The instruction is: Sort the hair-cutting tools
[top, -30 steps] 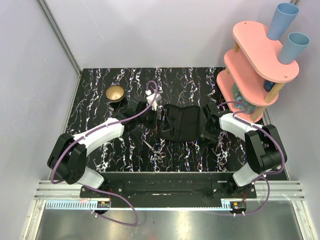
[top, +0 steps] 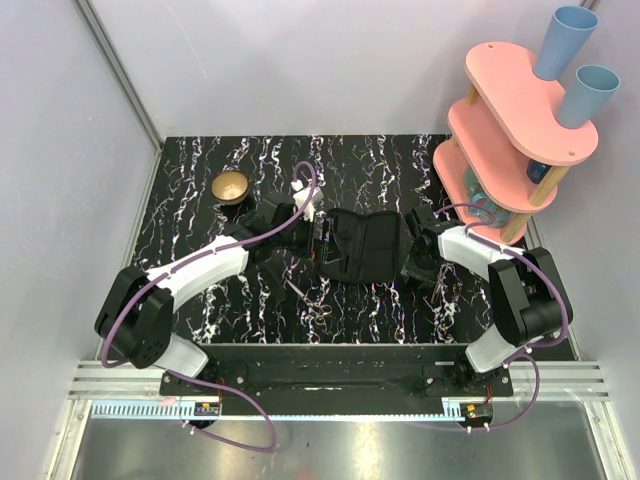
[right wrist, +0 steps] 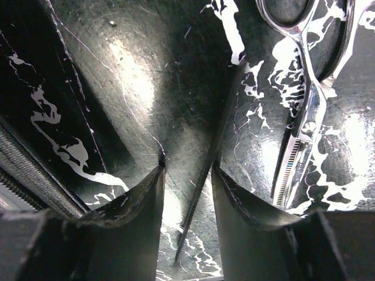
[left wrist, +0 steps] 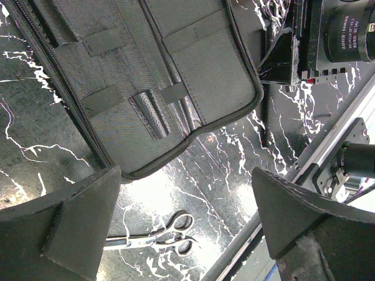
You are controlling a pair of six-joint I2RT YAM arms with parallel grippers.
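Note:
An unzipped black case (top: 380, 245) lies flat at mid-table, its pockets and straps showing in the left wrist view. Over its left side my left gripper stands wide open, holding nothing. Scissors (left wrist: 164, 237) rest on the table in front of the case. To the right of the case, a slim black comb (right wrist: 212, 153) runs slantwise between the fingers of my right gripper, close to its right fingertip. Marble shows between comb and left finger; a firm hold cannot be made out. Thinning scissors (right wrist: 310, 120) lie just right of that gripper.
A pink tiered shelf (top: 530, 95) with blue cups (top: 588, 95) rises at the back right. The brown bowl (top: 230, 186) sits at the back left. Beneath the left arm lies a dark tool (top: 272, 282). Clear table stretches behind the case.

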